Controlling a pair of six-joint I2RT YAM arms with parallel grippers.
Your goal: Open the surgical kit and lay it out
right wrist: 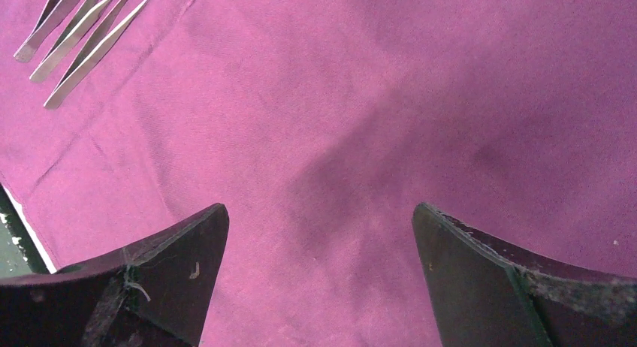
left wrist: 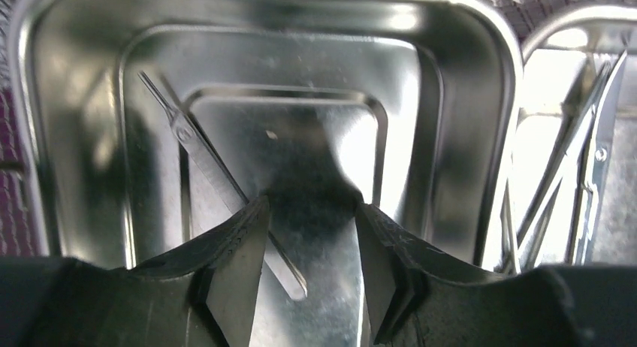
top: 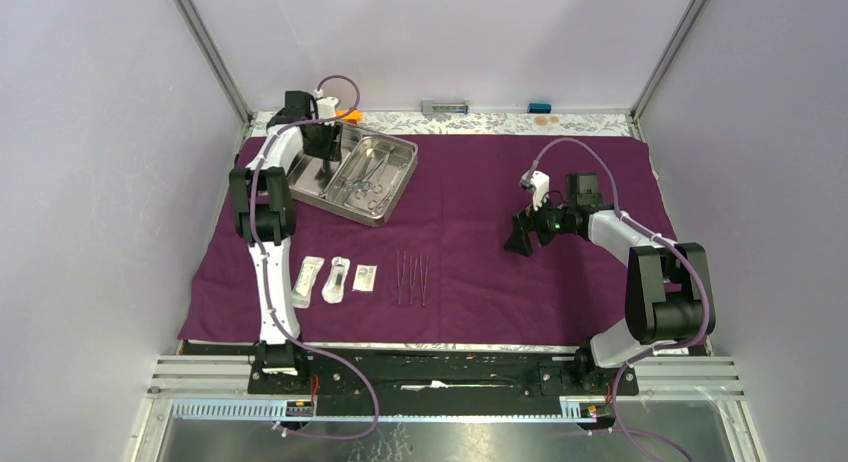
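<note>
A slim metal scalpel handle [left wrist: 204, 158] lies slanted on the floor of the tray's left compartment, in the left wrist view. Over it hangs my left gripper, its fingers apart with nothing held between them; the left finger [left wrist: 239, 264] covers part of the handle. The metal tray [top: 372, 219] sits at the back left, its right compartment holding scissor-like instruments [top: 368, 182]. Three tweezers [top: 412, 279] lie side by side on the cloth, near some wrapped packets [top: 308, 282]. My right gripper stands open and empty above bare cloth.
The purple cloth [top: 480, 302] is clear across its middle and right. A flat white packet [top: 364, 278] lies left of the tweezers. Behind the tray is an orange object [top: 349, 116], and a blue block [top: 539, 108] rests on the back ledge.
</note>
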